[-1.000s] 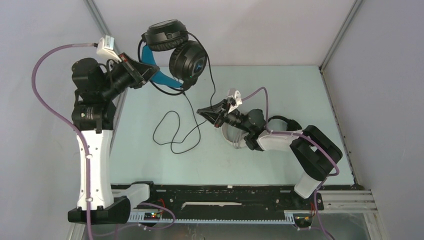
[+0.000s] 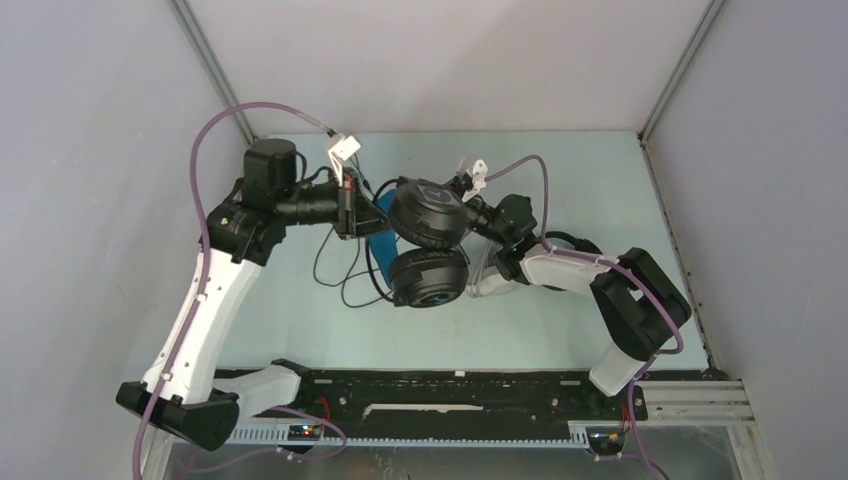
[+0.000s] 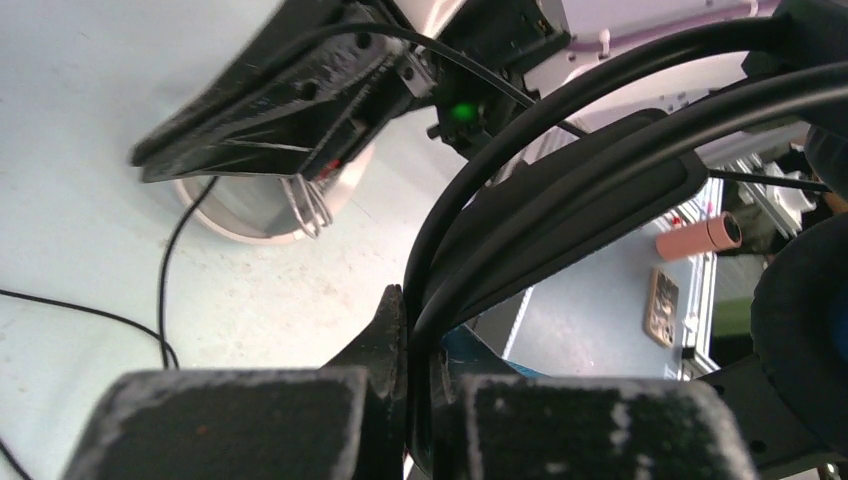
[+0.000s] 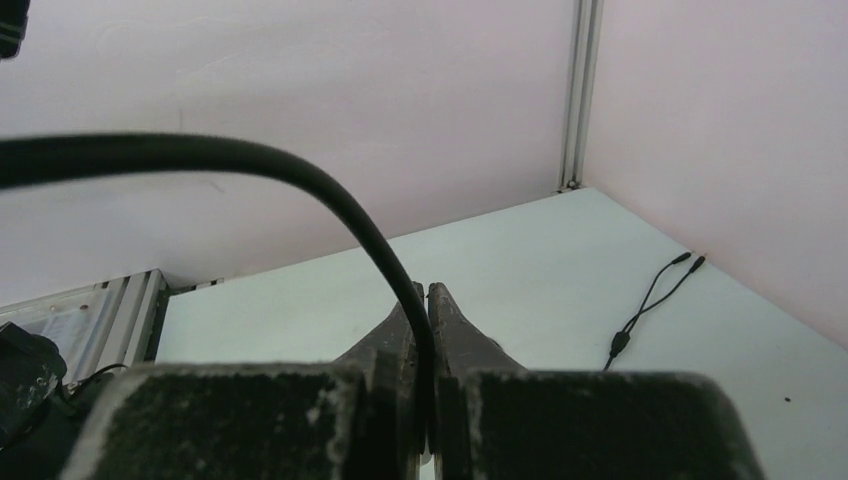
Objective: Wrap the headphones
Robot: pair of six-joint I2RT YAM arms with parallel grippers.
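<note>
The black headphones with blue inner band (image 2: pixel 383 255) hang from my left gripper (image 2: pixel 375 222), which is shut on their headband (image 3: pixel 540 110). In the top view the two earcups (image 2: pixel 428 275) sit one above the other in the picture, partly covering my right gripper. In the right wrist view that gripper is shut, with the black cable (image 4: pixel 300 170) running down into its fingers. In the left wrist view the right arm's gripper is left of the headband, the cable passing over it. Loops of cable (image 2: pixel 355 305) lie on the table.
A pale round container with light cords (image 3: pixel 240 225) sits under the right arm, and a black banded item (image 2: pixel 570 240) lies beside it. The pale table (image 2: pixel 270 340) is clear at front and back right. Walls enclose the back and sides.
My left gripper has carried the headphones down and to the right, toward the right gripper. The earcups now cover much of that gripper from above; the right arm has shifted slightly.
</note>
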